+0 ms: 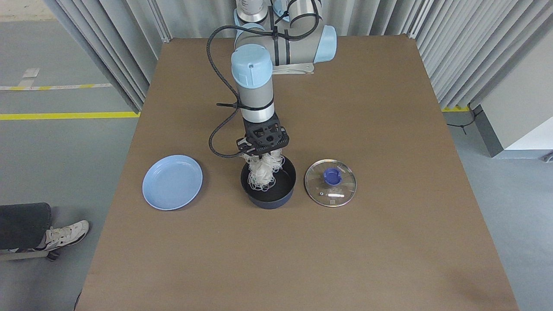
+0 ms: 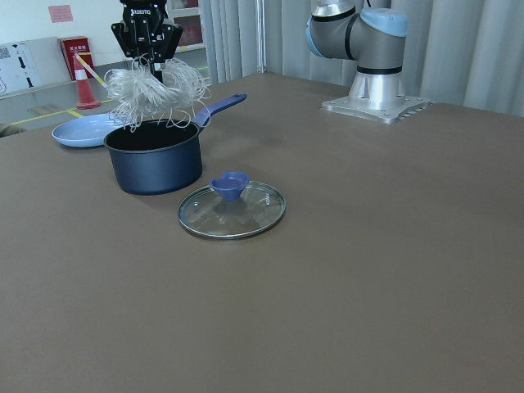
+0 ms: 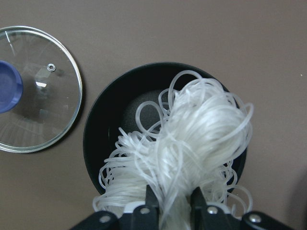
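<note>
My gripper is shut on a bundle of white noodles (image 1: 265, 171), which hangs over the blue saucepan (image 2: 155, 168) with black interior. In the wrist view the strands spread across the pot's opening and partly past its lower rim; whether they touch the bottom I cannot tell. The blue plate (image 1: 172, 182) is empty, to the left of the pot in the front view.
A glass lid (image 1: 330, 194) with a blue knob lies right of the pot in the front view. The pot's blue handle (image 2: 225, 104) points toward the arm's base. The rest of the brown table (image 1: 389, 233) is clear.
</note>
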